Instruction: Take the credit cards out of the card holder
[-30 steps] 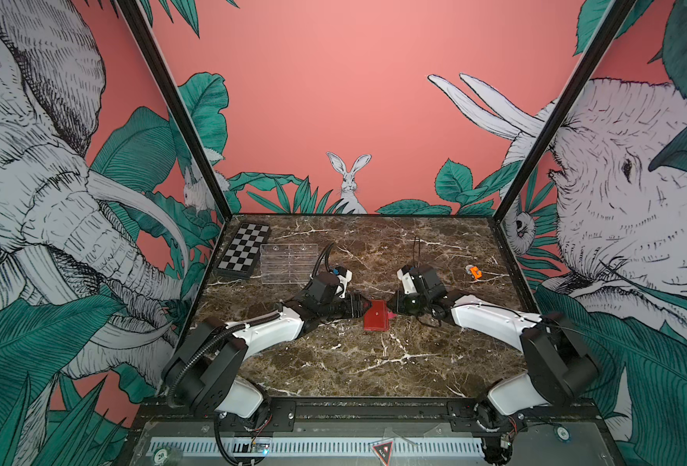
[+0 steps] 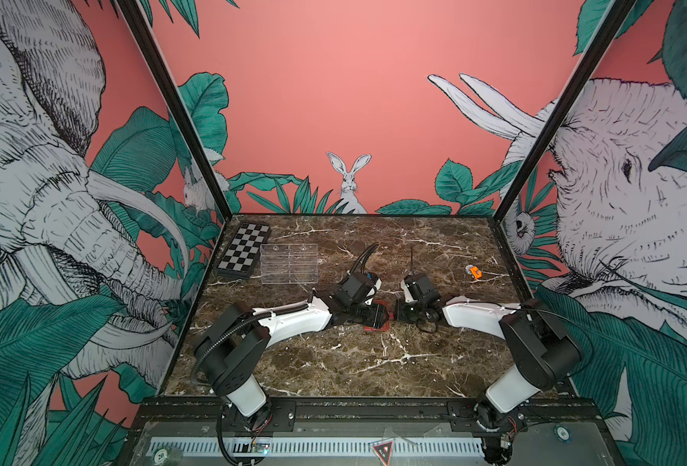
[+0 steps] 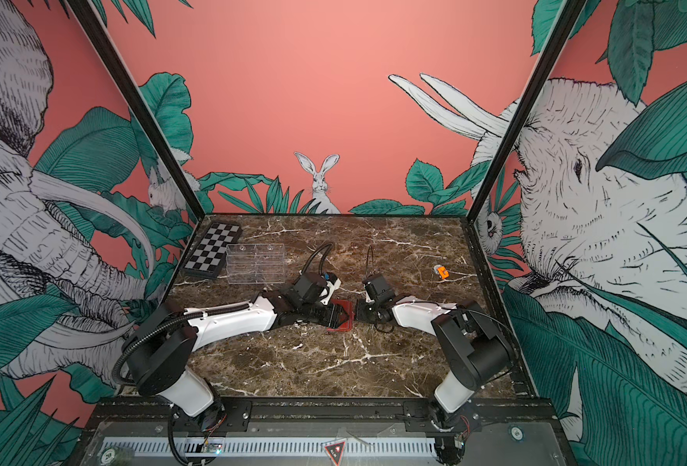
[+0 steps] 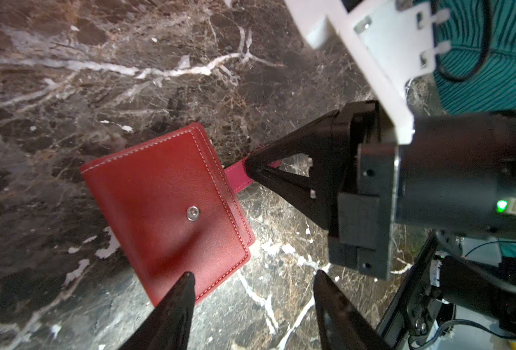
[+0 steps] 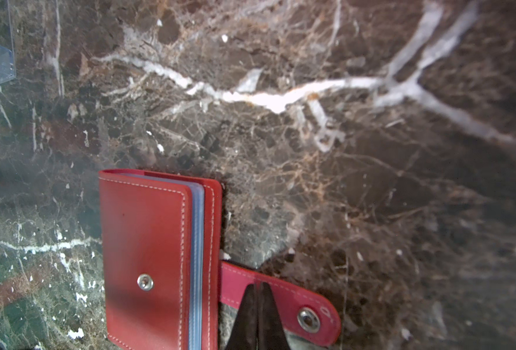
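Observation:
The red leather card holder lies closed on the marble table, with bluish card-sleeve edges showing along its open side. Its pink strap with a metal snap points out toward the right arm. My right gripper is shut, its tips over the strap; nothing clearly shows between its fingers, and whether they touch the strap I cannot tell. The left wrist view has my left gripper part open above the holder, one finger overlapping its near edge and nothing between the fingers. From above, the left gripper hides part of the holder.
A clear plastic divided tray and a black-and-white checkered board stand at the back left. A small orange object lies far right. The table's front part is free, and both grippers are close together over the holder.
My left gripper has moved right, from beside the holder to over it. The right gripper has shifted slightly left and toward the strap. The holder appears to have stayed put.

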